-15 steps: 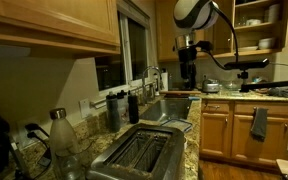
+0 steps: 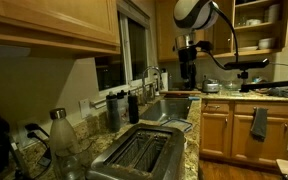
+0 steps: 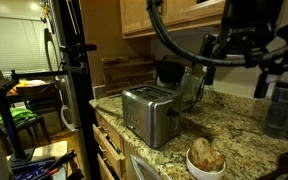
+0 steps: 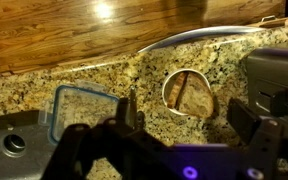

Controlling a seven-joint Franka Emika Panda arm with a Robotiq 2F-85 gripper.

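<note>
My gripper hangs above the counter, its dark fingers (image 4: 240,118) spread wide apart with nothing seen between them. Directly below in the wrist view, a white bowl (image 4: 167,88) holds toasted-looking pieces of bread (image 4: 195,97). The same bowl (image 3: 195,170) with bread (image 3: 206,154) stands near the counter's front in the second exterior view. Beside it sits a silver toaster (image 3: 152,112), also large in the foreground of the first exterior view. There, the gripper (image 2: 189,78) is a small dark shape in the air beyond the toaster (image 2: 134,153).
A clear container (image 4: 82,108) lies left of the bowl in the wrist view, close to the sink (image 4: 12,150). A metal bottle (image 2: 62,135) stands by the wall. Upper cabinets (image 2: 59,22) overhang the counter.
</note>
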